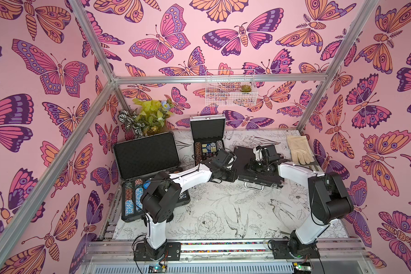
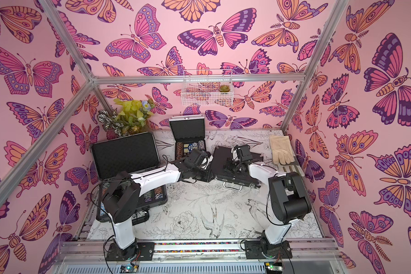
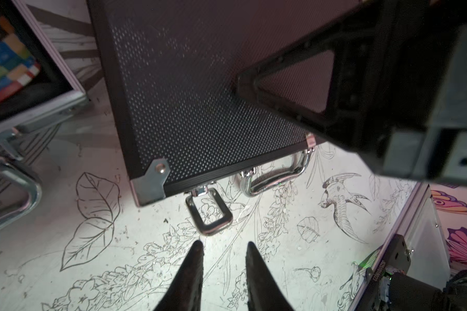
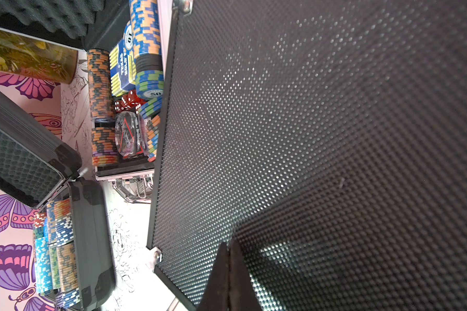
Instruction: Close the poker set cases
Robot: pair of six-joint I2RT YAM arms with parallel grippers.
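A closed black case [image 1: 244, 155] lies at the centre right. My right gripper is shut, its tips on that case's lid. My left gripper is above the case's near left corner, fingers apart and empty, facing a metal latch [image 3: 209, 225]; a carry handle [image 3: 275, 180] hangs beside it. A small middle case [image 2: 186, 128] stands open with chips, cards and dice inside. The large left case [image 1: 146, 155] is open, its lid upright and chips in the base, partly hidden by my left arm.
A plant [image 1: 148, 116] stands at the back left, gloves [image 1: 299, 148] lie at the right, and a wire basket [image 1: 230, 93] hangs on the back wall. The table's front middle [image 1: 228, 210] is clear.
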